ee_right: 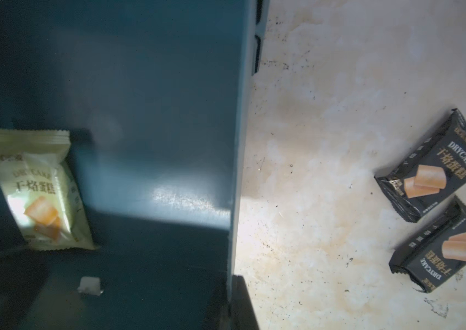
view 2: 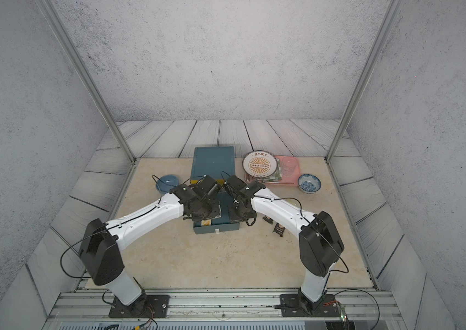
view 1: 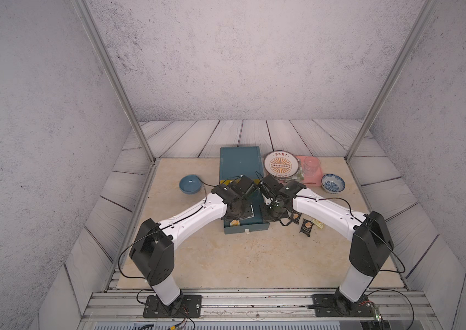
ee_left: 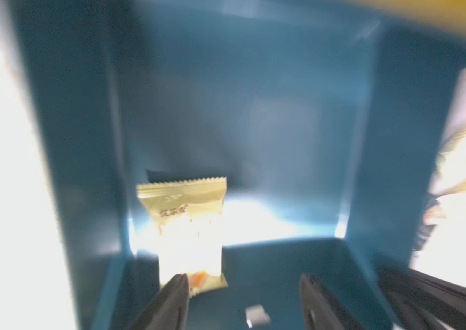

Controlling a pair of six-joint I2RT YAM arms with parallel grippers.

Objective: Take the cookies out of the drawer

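A yellow cookie packet lies in the pulled-out blue drawer, near its left wall and front; the right wrist view shows the same yellow packet (ee_right: pixel 40 189). My left gripper is open over the drawer's front part, its left finger (ee_left: pixel 175 299) close to the packet's lower end and nothing seen between the fingers. My right gripper appears shut at the drawer's right wall (ee_right: pixel 238 165); whether the wall's edge is between its fingers I cannot tell. Two black cookie packets (ee_right: pixel 436 165) lie on the table, right of the drawer.
Behind the drawer is the blue cabinet (view 1: pixel 240 160). A blue bowl (view 1: pixel 190 184) stands left; a round plate (view 1: pixel 281 164), pink tray (view 1: pixel 313 178) and patterned bowl (view 1: pixel 333 183) stand at back right. Both arms meet closely over the drawer. The front table (view 1: pixel 255 258) is clear.
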